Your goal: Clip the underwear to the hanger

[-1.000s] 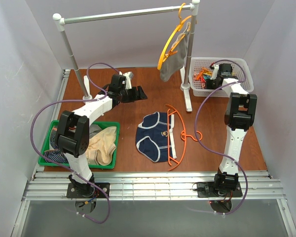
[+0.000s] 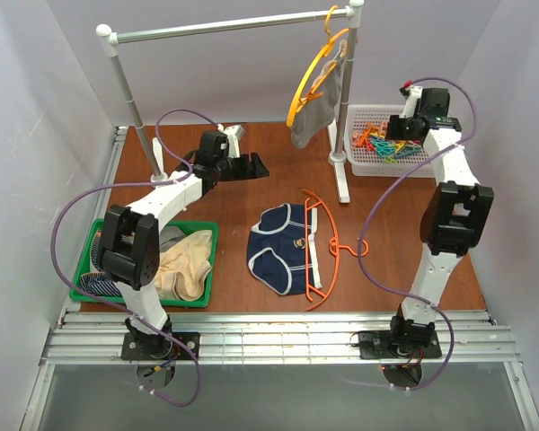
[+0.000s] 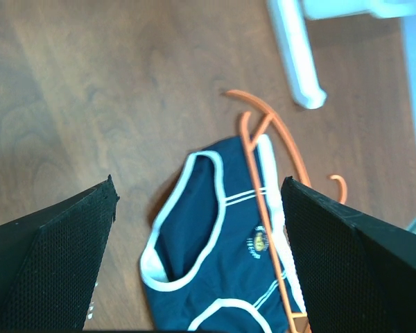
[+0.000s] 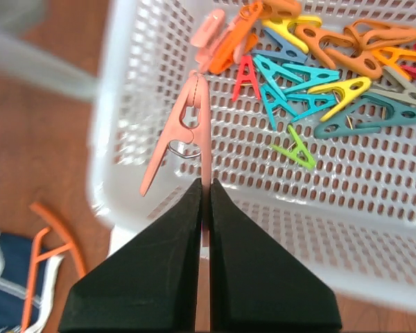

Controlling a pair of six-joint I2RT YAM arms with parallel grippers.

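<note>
Navy underwear with white trim (image 2: pixel 274 247) lies flat on the table, an orange hanger (image 2: pixel 336 269) on its right part. My left gripper (image 2: pixel 251 167) is over the table above and left of the underwear, its fingers apart and empty in the left wrist view. My right gripper is shut on a pink clothespin (image 4: pixel 194 118) above the white basket (image 4: pixel 118 159) of mixed coloured clips.
A rack (image 2: pixel 229 25) holds a yellow hanger with grey cloth (image 2: pixel 313 121). A green bin (image 2: pixel 207 269) of folded clothes sits at front left. The table between rack and underwear is clear.
My right arm has risen from inside the basket, with the pink clothespin now in its gripper. The left arm looks still in the top view.
</note>
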